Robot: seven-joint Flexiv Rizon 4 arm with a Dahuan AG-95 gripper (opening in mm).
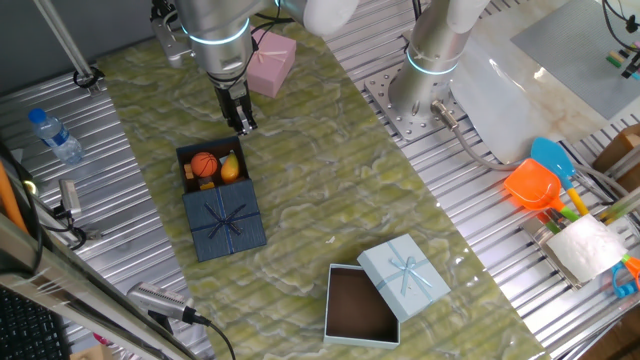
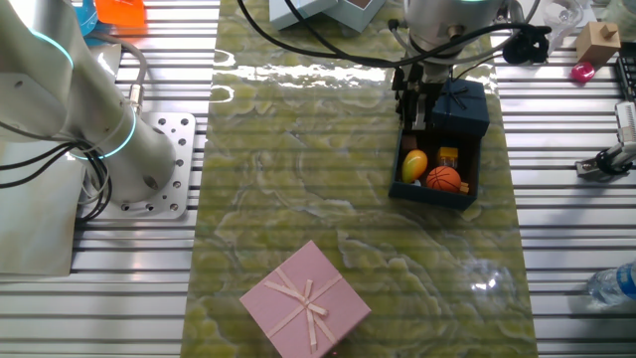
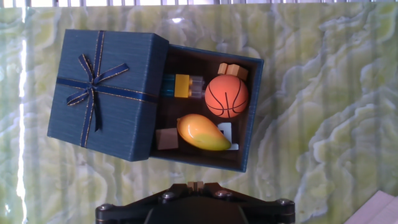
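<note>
A dark blue box lies partly uncovered, its ribboned lid resting over one side. Inside the exposed part are a small basketball, a yellow-green mango, a yellow block, a brown block and a wooden piece. What lies under the lid is hidden. My gripper is shut, its fingertips together and nothing visible between them. In exterior view 1 the gripper hangs near the box's open end, apart from the toys.
A light blue box stands open and empty, with its bowed lid leaning against it. The pink box is closed. A water bottle stands off the green cloth. Much of the cloth's middle is bare.
</note>
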